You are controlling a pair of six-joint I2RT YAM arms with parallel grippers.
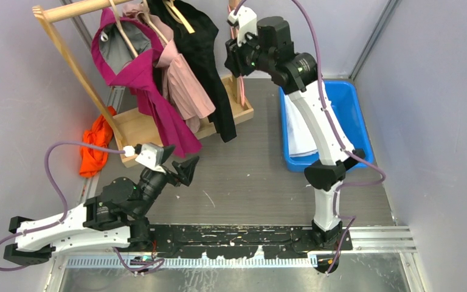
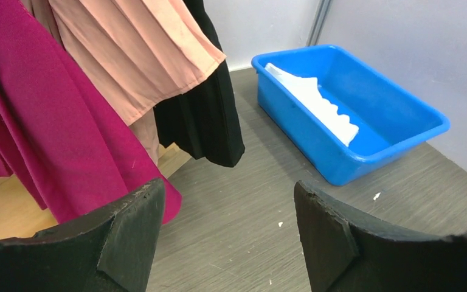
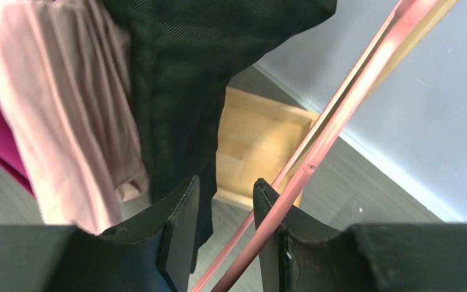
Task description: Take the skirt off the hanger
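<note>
In the right wrist view, a bare pink hanger (image 3: 316, 159) runs diagonally through my right gripper, which is shut on it; no cloth shows on its visible part. From above, the right gripper (image 1: 236, 62) is beside the right post of the clothes rack. Low in front of the rack, my left gripper (image 1: 184, 159) stands open and empty, close to the hem of a magenta garment (image 1: 149, 109). A white cloth (image 1: 299, 125) lies in the blue bin (image 1: 357, 131); whether it is the skirt I cannot tell.
The wooden rack (image 1: 67, 52) holds the magenta garment, a pink garment (image 1: 185, 88) and a black garment (image 1: 210, 58) on wooden hangers. An orange cloth (image 1: 96, 146) lies on the floor to its left. Open floor lies between rack and bin.
</note>
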